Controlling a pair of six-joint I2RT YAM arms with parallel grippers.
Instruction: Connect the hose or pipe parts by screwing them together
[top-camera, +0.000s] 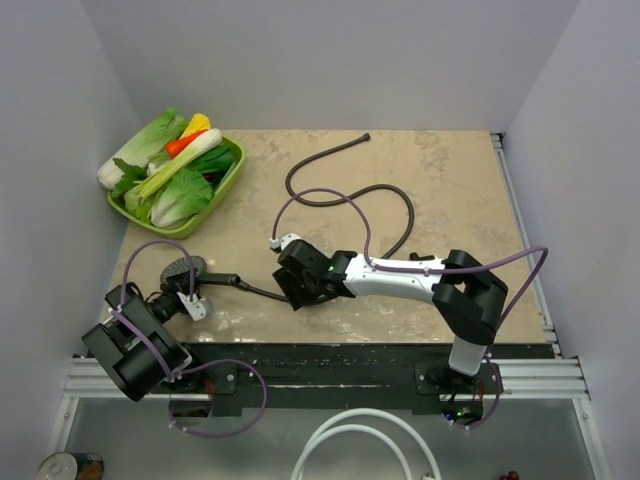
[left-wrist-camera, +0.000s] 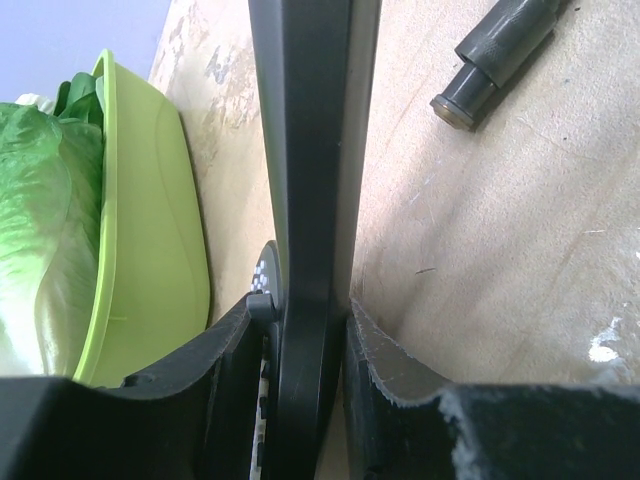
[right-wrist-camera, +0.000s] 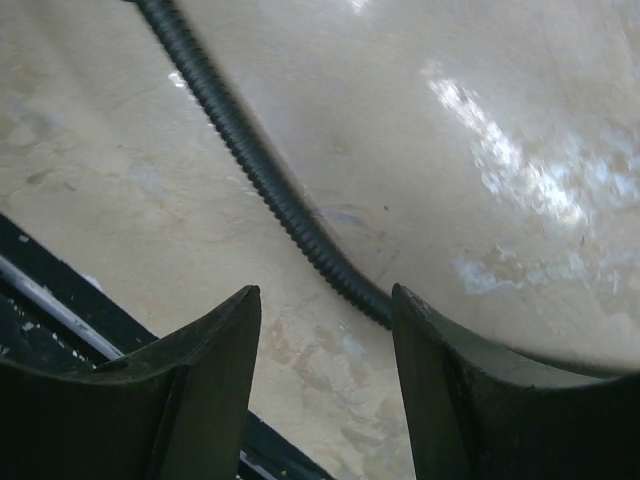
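The showerhead (top-camera: 182, 270) lies at the lower left, its black handle (left-wrist-camera: 318, 170) running up between the fingers of my left gripper, which are close around it; whether they clamp it I cannot tell. The black hose (right-wrist-camera: 280, 195) runs from there across the table and up into an S at the back. My right gripper is open above the hose in the lower middle, nothing between its fingers. A black T-shaped fitting (top-camera: 420, 257) on the right is partly hidden behind the right arm. In the left wrist view a black cylindrical fitting (left-wrist-camera: 490, 65) lies right of the handle.
A green basket of vegetables (top-camera: 225, 195) stands at the back left. The table (top-camera: 470, 180) is clear at the back right. Its front edge runs close below the hose. White tubes (top-camera: 370, 420) show beyond that edge.
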